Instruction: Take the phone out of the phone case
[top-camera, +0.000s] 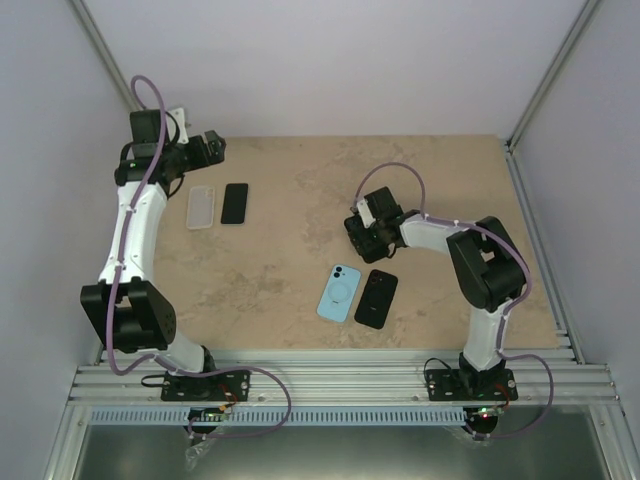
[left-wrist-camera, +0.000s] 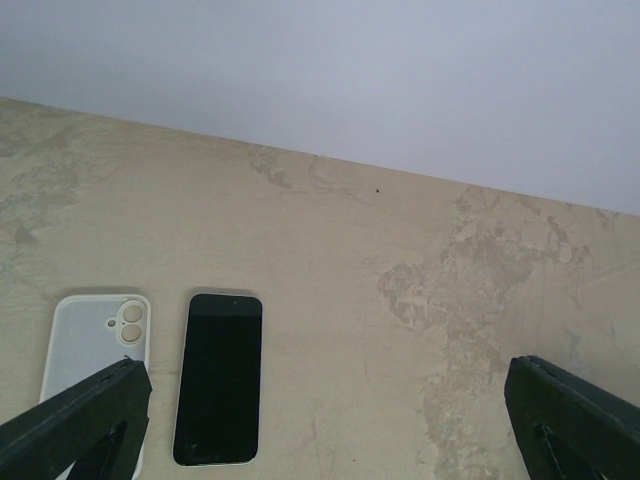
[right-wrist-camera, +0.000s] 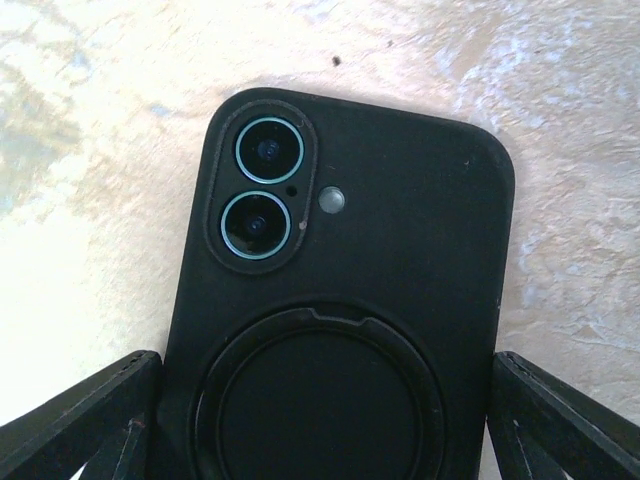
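Note:
A black phone in a case (right-wrist-camera: 350, 250), with two camera lenses and a ring on its back, lies on the table at centre right. My right gripper is open over it, a finger at each long side of the case; whether they touch it I cannot tell. My left gripper is raised and open at the back left, above a clear case (left-wrist-camera: 90, 340) and a black phone (left-wrist-camera: 218, 375), with nothing held.
A light blue phone or case (top-camera: 339, 293) and a black one (top-camera: 376, 299) lie at the front centre of the table (top-camera: 260, 290). The middle and back centre are clear; walls border the back and sides.

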